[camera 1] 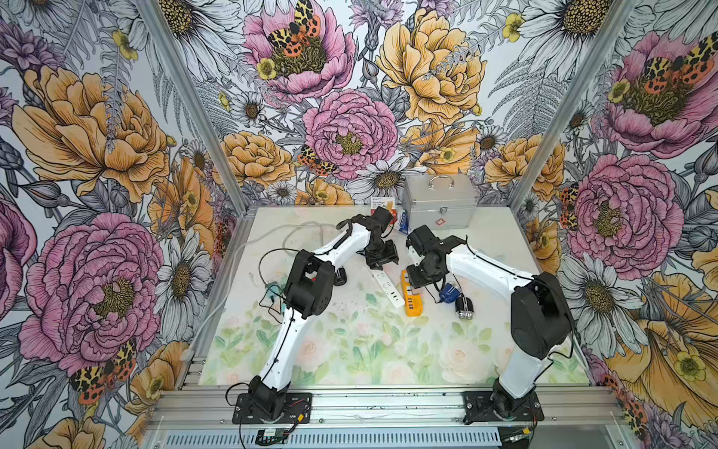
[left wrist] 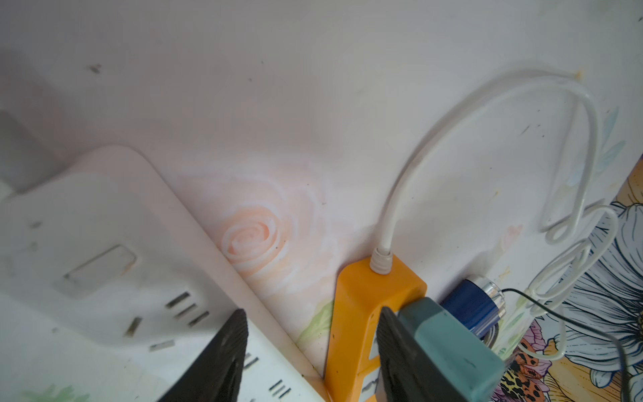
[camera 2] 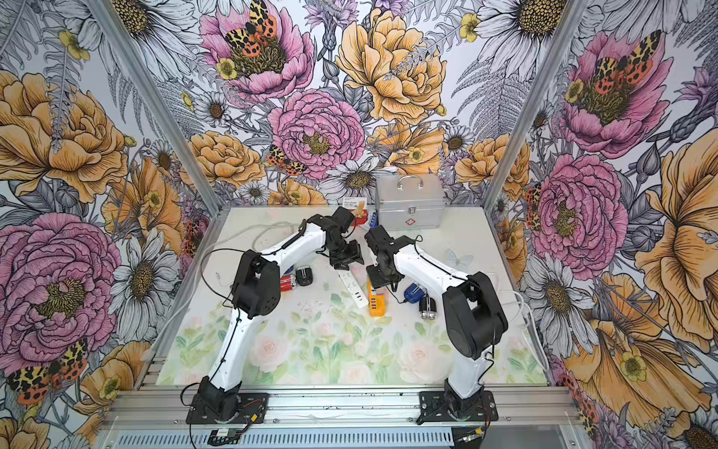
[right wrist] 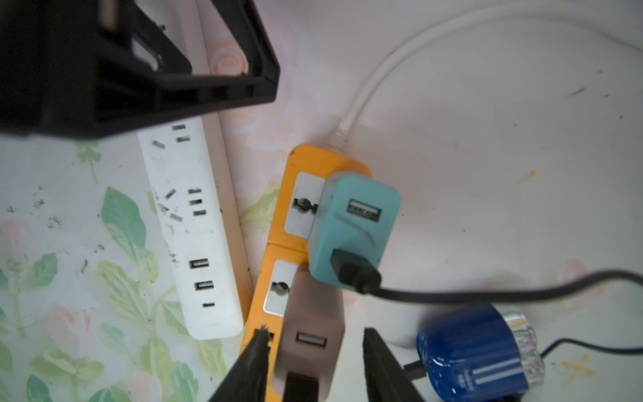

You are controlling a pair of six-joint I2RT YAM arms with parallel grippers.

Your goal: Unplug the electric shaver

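Note:
An orange power strip (right wrist: 301,164) carries a teal adapter (right wrist: 355,227) with a black cord plugged into it. Closer to my right gripper, a pinkish-grey adapter (right wrist: 311,315) with a black plug sits on the same strip. The right fingers are shut on this adapter, one on each side. My left gripper is part open over the white power strip (left wrist: 120,221) and the orange one, nothing held. A blue shaver (right wrist: 475,351) lies beside the orange strip. Where each cord leads is partly hidden.
A black shaver (camera 1: 464,305) lies next to the blue one, and a red one (camera 2: 287,283) is farther left. The silver case (camera 1: 441,203) stands at the back. The flowered front of the table is clear.

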